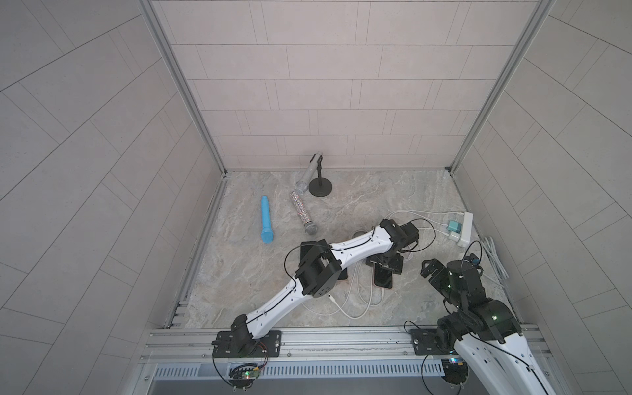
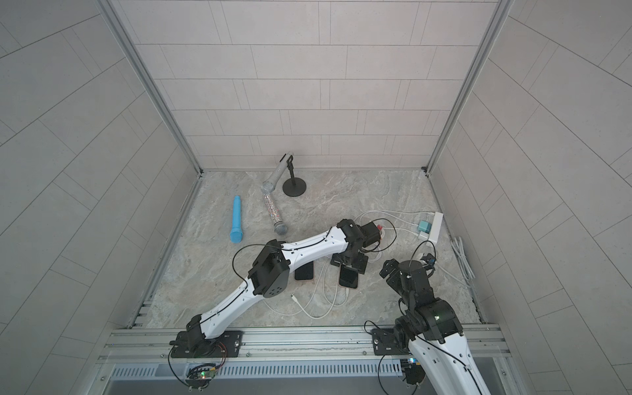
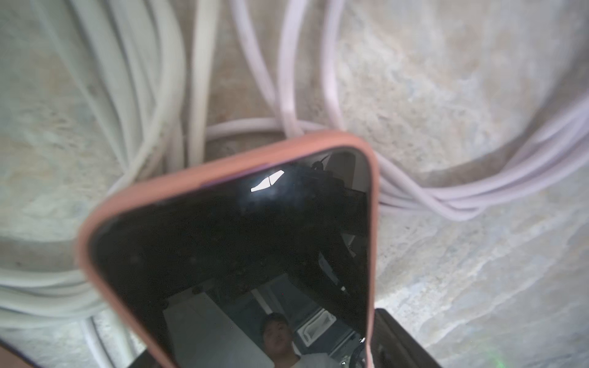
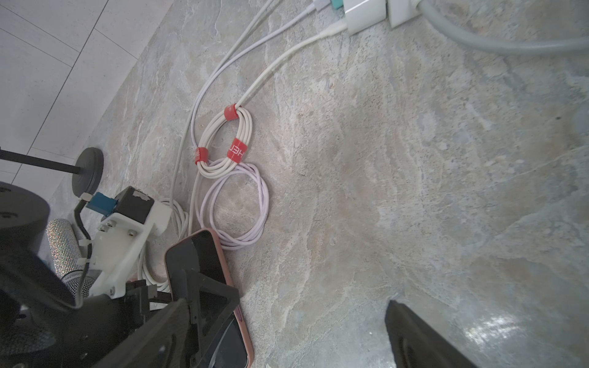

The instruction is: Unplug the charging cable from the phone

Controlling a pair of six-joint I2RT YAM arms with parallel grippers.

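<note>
A phone in a pink case (image 3: 245, 245) fills the left wrist view, with white and lilac cables (image 3: 448, 202) around its top end. In the overhead views my left gripper (image 1: 385, 262) is over this phone (image 1: 383, 279), hiding part of it; whether its fingers are open or shut is hard to tell. In the right wrist view the phone (image 4: 195, 257) lies beside the coiled cables. My right gripper (image 1: 431, 270) stands open to its right, over bare table (image 4: 337, 245), with nothing between its fingers.
A power strip with chargers (image 1: 466, 230) lies at the back right. A second phone (image 2: 304, 271) lies under the left arm. A blue tube (image 1: 266, 218), a glittery microphone (image 1: 301, 210) and a stand (image 1: 320, 187) occupy the back left.
</note>
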